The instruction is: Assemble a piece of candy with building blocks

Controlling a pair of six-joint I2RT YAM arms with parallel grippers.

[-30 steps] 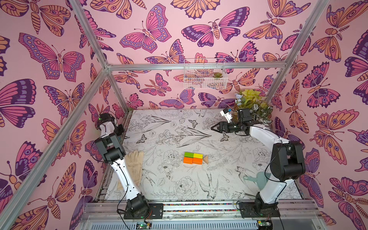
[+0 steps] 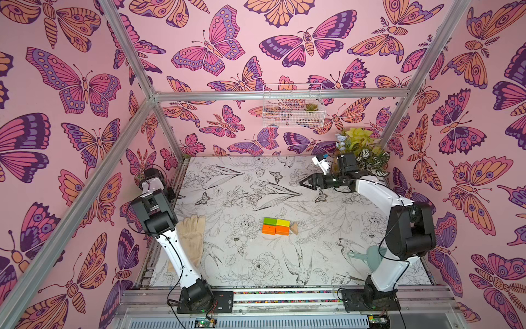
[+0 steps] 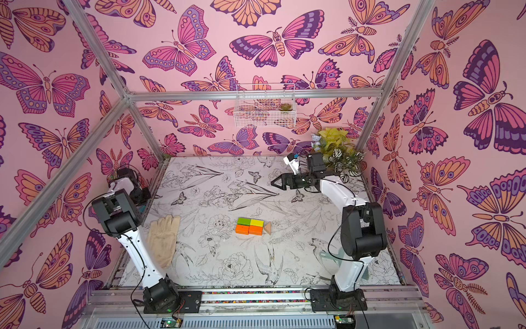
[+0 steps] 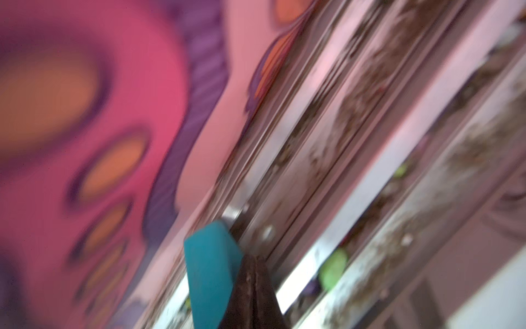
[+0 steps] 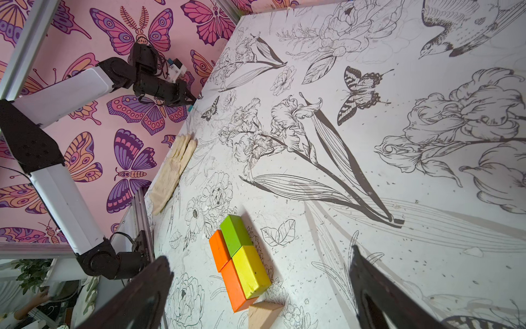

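A compact group of a green block [image 5: 235,234], a yellow block [image 5: 251,271] and two orange blocks [image 2: 282,230] lies mid-table. A wooden triangular block [image 2: 294,227] sits at its right end, point against the group. At the table's left edge, my left gripper is shut, nothing visible between its fingers. Right beside its tips, a teal block [image 4: 208,274] stands at the metal rails; whether they touch, I cannot tell. My right gripper [image 2: 305,183] is open and empty over the back right of the table, away from the blocks.
A beige glove [image 2: 191,238] lies at the left side of the table. Near the front right, a grey-green object [image 2: 374,256] is partly behind the right arm. Plants [image 2: 359,143] fill the back right corner. Grooved metal rails [image 4: 350,148] border the left edge.
The left arm has shifted slightly to the left, its wrist dropping a little toward the table's left edge. The right arm and the block group look unmoved.
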